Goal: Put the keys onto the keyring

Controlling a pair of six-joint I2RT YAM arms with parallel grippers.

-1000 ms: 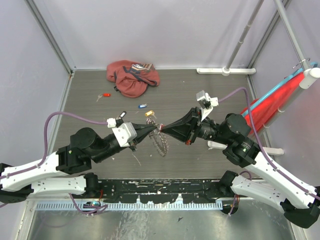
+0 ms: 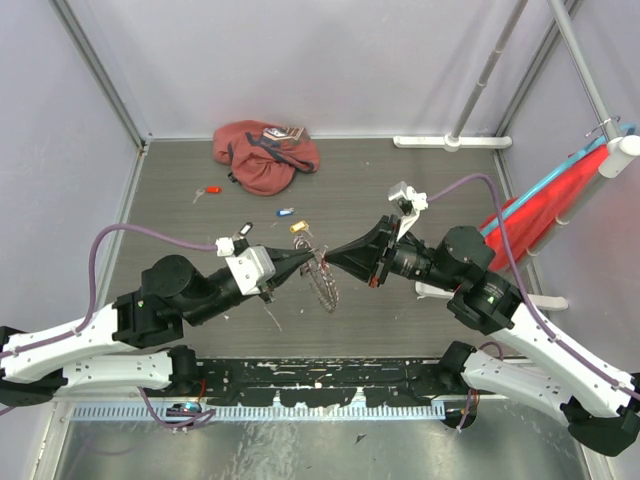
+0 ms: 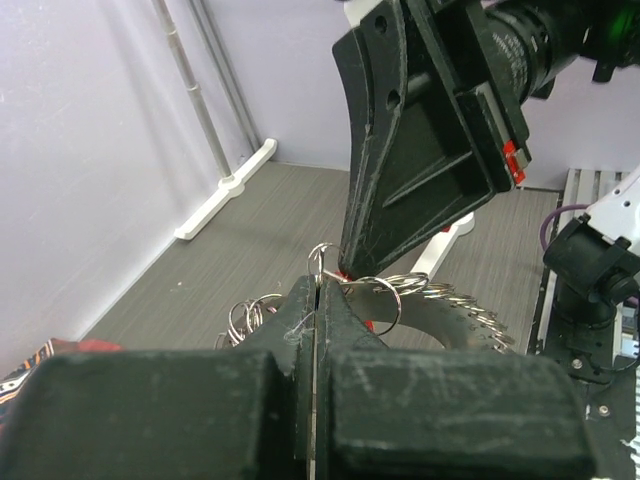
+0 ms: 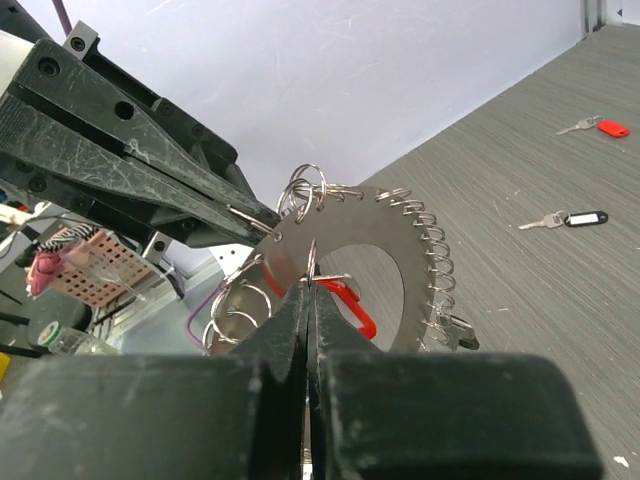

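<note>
The keyring (image 4: 405, 262) is a curved metal plate edged with small rings, hanging between my two grippers. My left gripper is shut, and a thin ring rises from its fingertips; in the right wrist view that ring runs edge-on to the plate. Opposite, my right gripper is shut with a thin metal ring standing at its fingertips. A red loop-shaped piece (image 4: 362, 318) shows just behind these fingertips; how it connects is unclear. On the floor lie keys with a red tag (image 2: 212, 189), a blue tag (image 2: 285, 212), a yellow tag (image 2: 299, 227) and a black tag (image 4: 586, 218).
A red cloth bag (image 2: 262, 160) lies against the back wall. White-footed poles (image 2: 452, 142) stand at the back right, beside a red hanging cloth (image 2: 545, 215). The grey floor (image 2: 370, 180) between bag and poles is bare.
My right gripper has shifted slightly down and toward the back, and the dangling lower end of the keyring has swung a little to the right. The left arm looks still.
</note>
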